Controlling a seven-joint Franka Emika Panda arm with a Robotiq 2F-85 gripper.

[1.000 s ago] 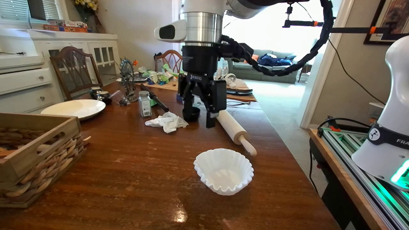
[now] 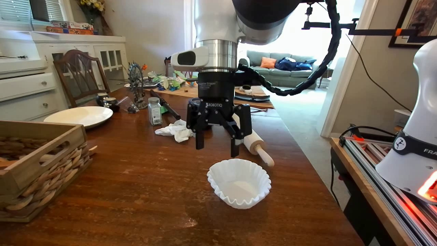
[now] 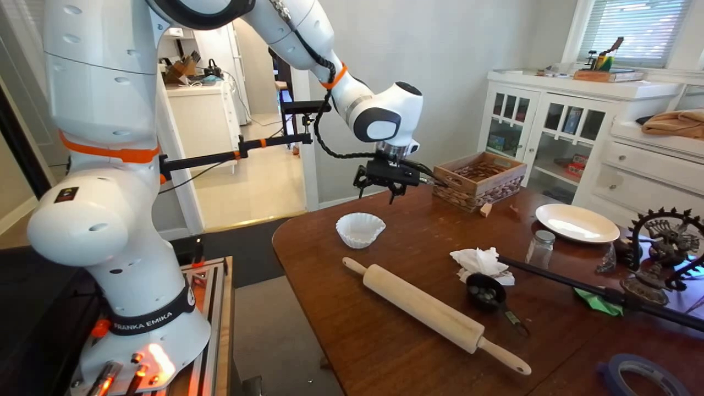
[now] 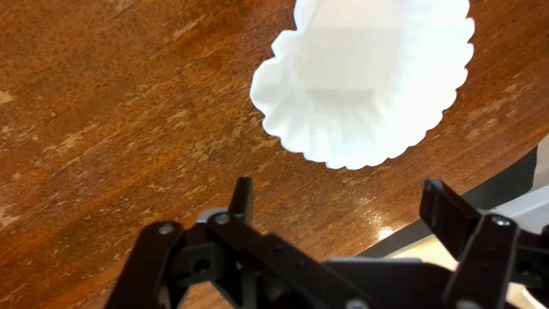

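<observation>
A white fluted paper filter (image 2: pixel 239 186) stands open side up on the brown table, near its edge. In the wrist view the filter (image 4: pixel 355 87) lies beyond the fingertips, with bare wood between. My gripper (image 2: pixel 217 149) hangs above the tabletop with its fingers spread wide, fingers pointing down. Nothing is between the two fingers. From the other side, the gripper (image 3: pixel 377 194) appears above the table, apart from the filter (image 3: pixel 359 231).
A wooden rolling pin (image 3: pixel 422 307) lies close to the filter. Around the table are a woven basket (image 3: pixel 480 178), a white plate (image 3: pixel 577 222), a glass jar (image 2: pixel 154 111), crumpled tissue (image 2: pixel 177 130) and a small black pan (image 3: pixel 486 292). Bare wood separates basket and filter.
My gripper has come lower and turned, so its two fingers now show farther apart in exterior view 1. The light on the arm base changed from green to red. The filter stayed put.
</observation>
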